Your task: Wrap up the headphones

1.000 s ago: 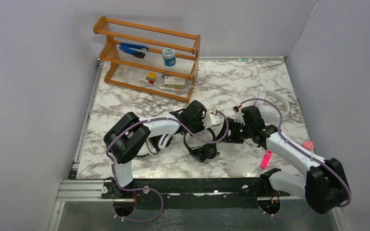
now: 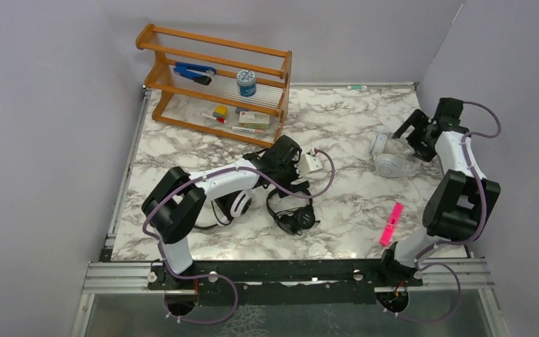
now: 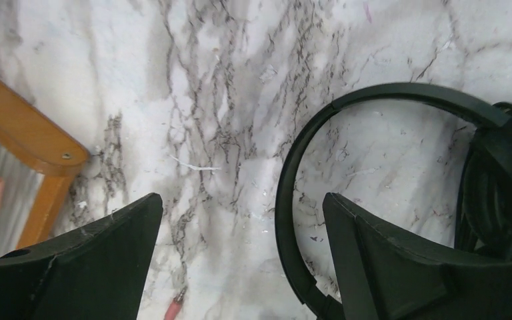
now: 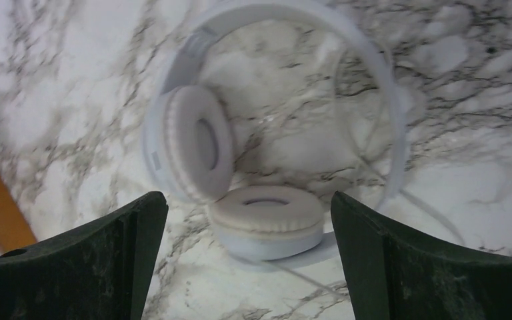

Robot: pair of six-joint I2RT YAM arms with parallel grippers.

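White headphones (image 2: 389,166) lie at the right of the marble table, partly covered by the right arm in the top view. In the right wrist view their ear cups (image 4: 267,223) and round headband are clear, with a thin pale cable beside them. My right gripper is open above them, nothing held. Black headphones (image 2: 299,220) rest near the front middle. Over their headband (image 3: 285,200) my left gripper hangs open and empty; one finger overlaps the band in view, contact unclear. Another pair with white ear cups (image 2: 241,204) is partly hidden by the left arm.
A long, straight pink object (image 2: 391,223) lies at the front right. The wooden rack (image 2: 284,105) at the back left holds a blue jar (image 2: 246,82) with a pale lid, a blue tool (image 2: 195,71) and small items. A marker (image 2: 356,87) lies at the back edge. Table between rack and white headphones is clear.
My right gripper has swung from beside the black headphones to the back right, over the white headphones. The left arm has shifted slightly. The black headphones' cups and band look slightly moved.
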